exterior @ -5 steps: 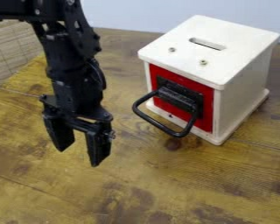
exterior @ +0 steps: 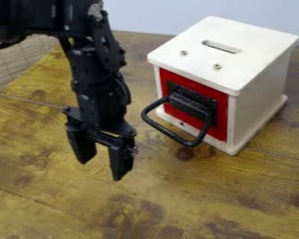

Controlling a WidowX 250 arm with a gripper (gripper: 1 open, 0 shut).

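Observation:
A white wooden box [exterior: 256,93] with a slot and two screws on its sloped top stands at the right, its red front [exterior: 216,99] facing left. A black U-shaped handle [exterior: 164,131] sticks out from that front. My black gripper [exterior: 101,158] hangs left of the handle, slightly lower in view, its two fingers apart with nothing between them and not touching the box.
The wooden tabletop [exterior: 190,201] is clear in front and below. A woven mat or panel [exterior: 18,67] lies at the back left, and a pale wall rises behind.
The arm and gripper have shifted a little to the right, toward the handle. The box and its handle look unchanged.

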